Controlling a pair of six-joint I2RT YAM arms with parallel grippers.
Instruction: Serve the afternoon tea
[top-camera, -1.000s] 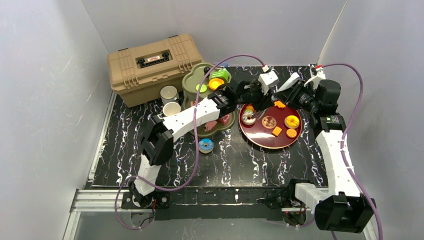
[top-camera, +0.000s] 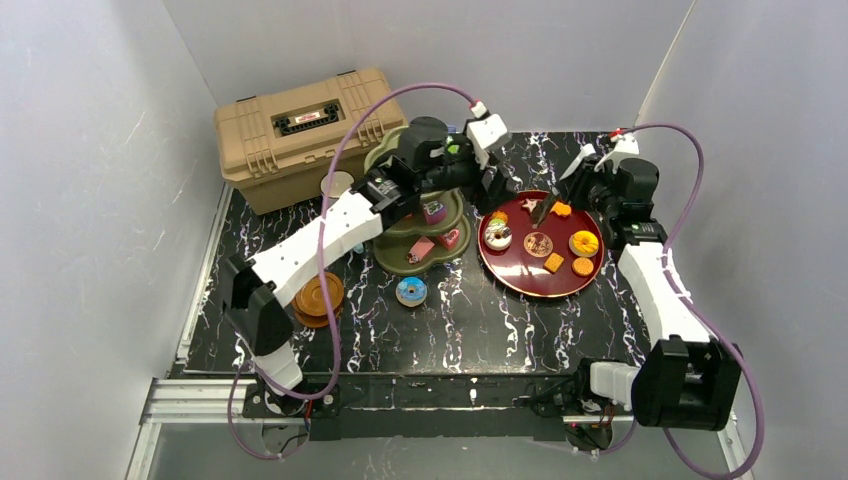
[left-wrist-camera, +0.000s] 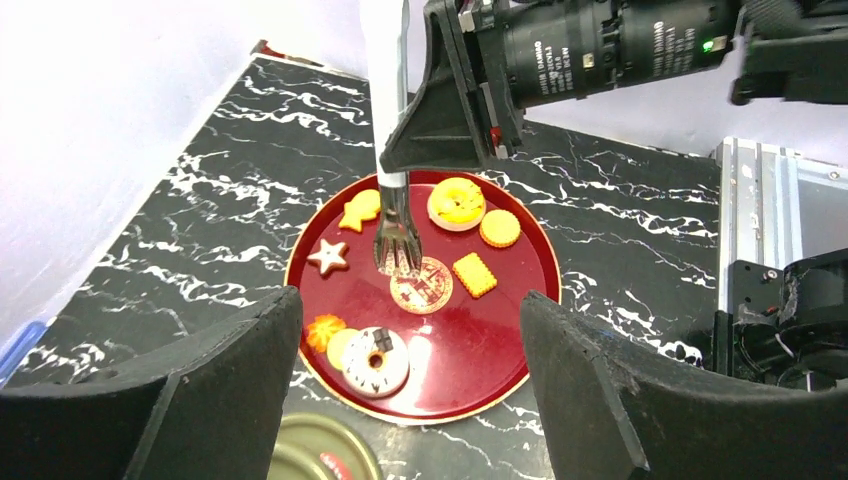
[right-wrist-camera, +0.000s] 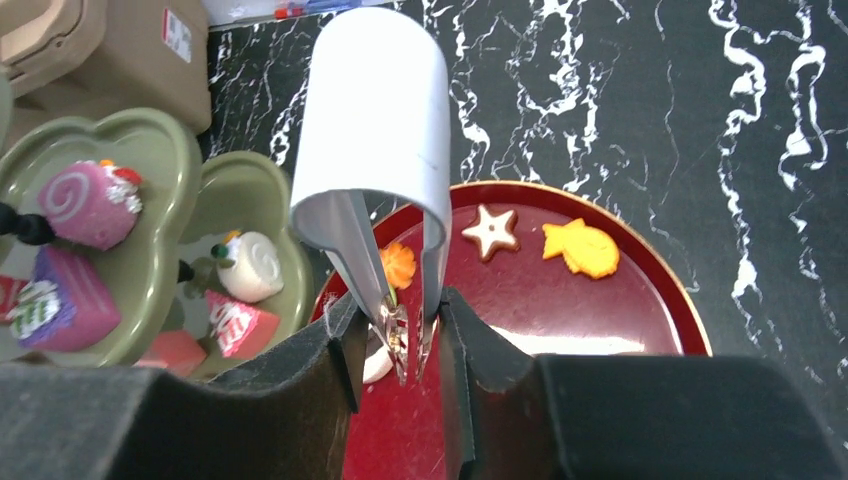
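A round red tray (top-camera: 510, 270) holds pastries: a white donut (top-camera: 497, 236), a yellow donut (top-camera: 584, 243), a star cookie (left-wrist-camera: 328, 256) and several biscuits. My right gripper (top-camera: 570, 180) is above the tray, shut on a white-handled serving utensil (right-wrist-camera: 370, 120) with a metal end. My left gripper (top-camera: 490, 190) hangs high at the tray's left side, open with nothing visible between its fingers in the left wrist view. A green tiered stand (top-camera: 425, 250) with cakes is beside the tray, partly under my left arm.
A beige case (top-camera: 260, 160) stands at the back left. A mug (top-camera: 336, 182), wooden coasters (top-camera: 310, 298) and a blue donut (top-camera: 411, 291) lie left and front. The front-middle table is mostly clear.
My left arm has moved back and left, away from my right gripper. The right arm has shifted slightly left, with the utensil in it.
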